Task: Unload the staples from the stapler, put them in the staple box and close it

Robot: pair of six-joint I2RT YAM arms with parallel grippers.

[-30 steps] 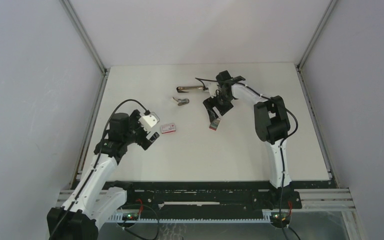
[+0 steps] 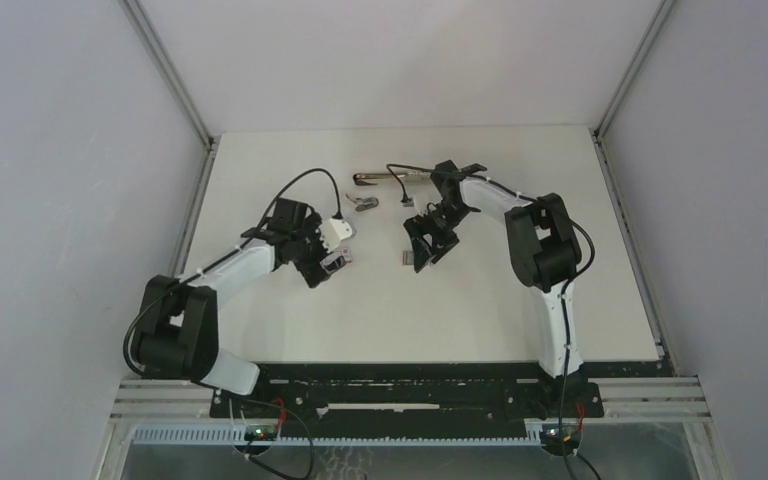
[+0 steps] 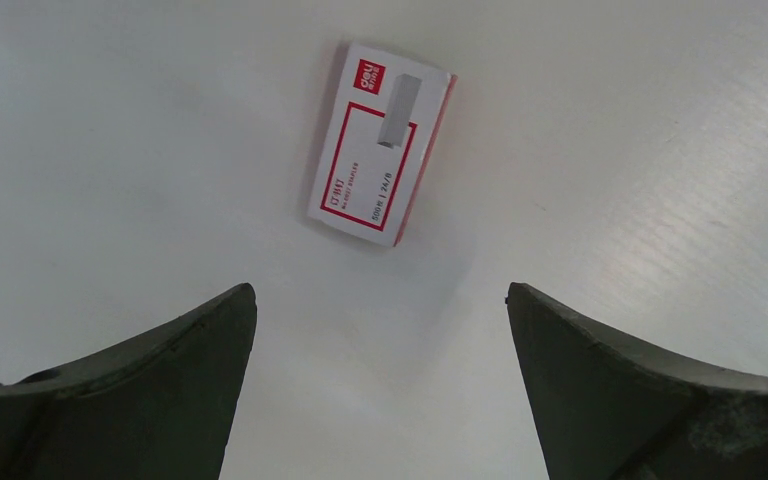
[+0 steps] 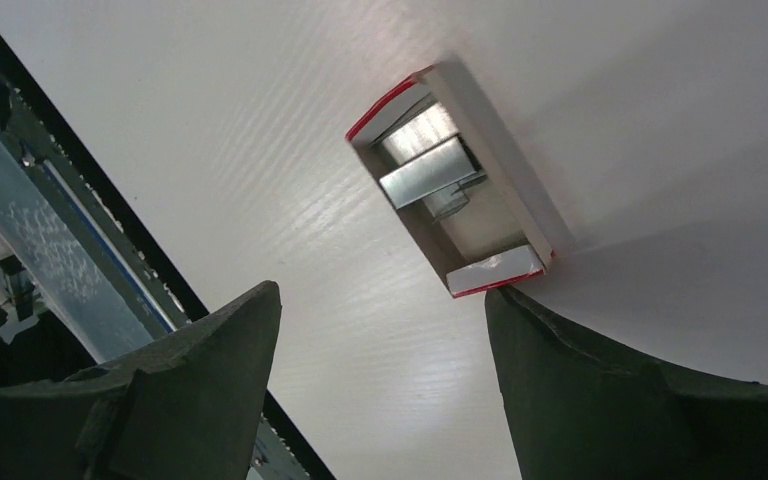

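Note:
In the left wrist view a white and red staple box (image 3: pixel 365 170) lies flat on the table just beyond my open left gripper; nothing is between its fingers. In the right wrist view an open cardboard tray (image 4: pixel 519 200) holds metal staple pieces (image 4: pixel 426 172); it lies just beyond my right gripper, which is open and empty. From above, the tray sits mostly under the right gripper. A small silver and dark object (image 2: pixel 365 202), possibly a staple remover, lies between the arms toward the back.
A long metallic stapler (image 2: pixel 380 179) lies at the back, partly hidden by the right arm. The front middle of the table (image 2: pixel 390 320) is clear, with a dark rail along its front edge.
My left arm has swung toward the back and right, its gripper now over the staple box. The right gripper has shifted slightly, and the tray beneath it appears moved a little leftward.

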